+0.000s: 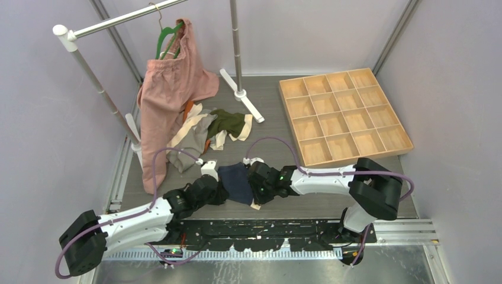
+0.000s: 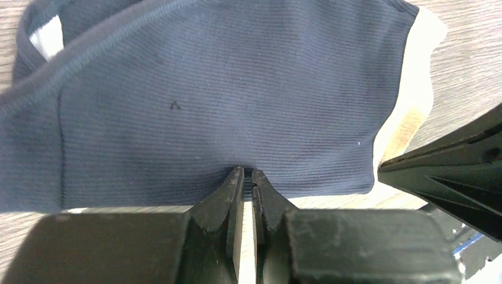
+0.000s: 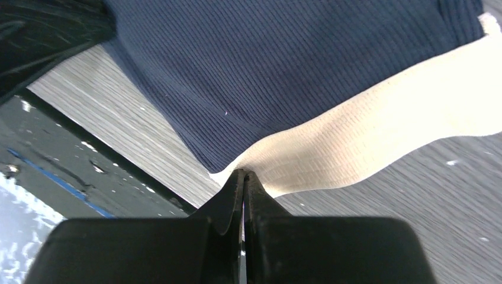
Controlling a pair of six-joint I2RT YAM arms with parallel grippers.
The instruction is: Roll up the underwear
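Note:
The navy underwear (image 1: 234, 182) lies on the grey table between my two arms, roughly flat, its cream waistband mostly covered by the right gripper in the top view. At the lower edge of the navy cloth (image 2: 225, 106) my left gripper has its fingertips nearly together, a narrow gap between them. Whether the cloth is pinched there is not clear. My right gripper is shut on the near corner of the cream waistband (image 3: 355, 139). In the left wrist view, the dark right gripper's finger (image 2: 450, 165) reaches in beside the cream band.
Several crumpled clothes (image 1: 201, 130) lie behind the left arm. Pink trousers (image 1: 163, 97) hang from a green hanger on the rack. An empty wooden compartment box (image 1: 287, 112) stands at the back right. Bare table shows between clothes and box.

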